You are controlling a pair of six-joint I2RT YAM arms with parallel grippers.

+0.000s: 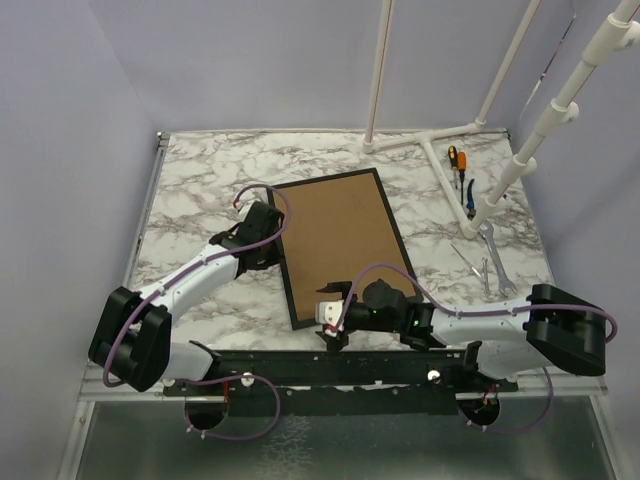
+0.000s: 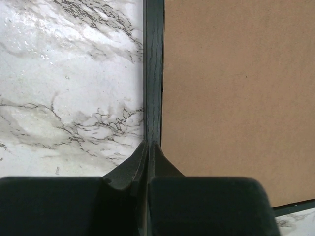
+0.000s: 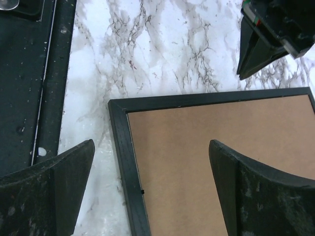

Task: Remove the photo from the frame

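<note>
A photo frame with black border [image 1: 397, 228] and brown backing board [image 1: 335, 235] lies face down on the marble table. My left gripper [image 1: 275, 256] is shut on its left edge, the border [image 2: 153, 73] running up from the fingertips [image 2: 155, 152] in the left wrist view. My right gripper [image 1: 330, 314] is open at the frame's front edge near its left corner; in the right wrist view that corner [image 3: 120, 110] lies between and beyond the spread fingers.
At the right lie screwdrivers [image 1: 461, 165], pliers [image 1: 470, 195] and wrenches [image 1: 497, 258]. White pipes [image 1: 440, 180] stand at the back right. Bare marble [image 1: 190, 190] is free at the left.
</note>
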